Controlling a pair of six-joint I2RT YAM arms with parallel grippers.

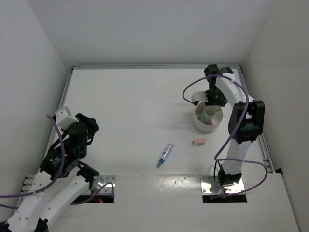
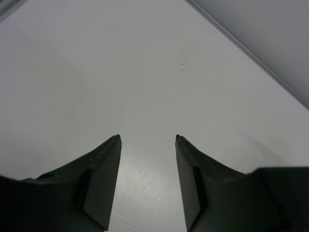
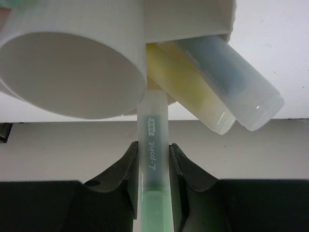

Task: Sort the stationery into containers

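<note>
A white round container (image 1: 204, 127) with inner compartments stands at the right of the table. My right gripper is shut on a clear pen-like tube (image 3: 152, 166) with green in it and small white lettering. The tube's far end meets the container's central cup (image 3: 72, 72) in the right wrist view; I cannot tell if it is inside. A yellow tube (image 3: 186, 89) and a blue-grey tube (image 3: 231, 79) stick out of the container beside it. Bare table lies beneath my left gripper, whose fingers stand apart and empty.
On the table lie a blue-tipped clear pen (image 1: 165, 155), front centre, and a pink block like an eraser (image 1: 199, 142), just in front of the container. The left of the table is bare. A wall rises close by the right arm.
</note>
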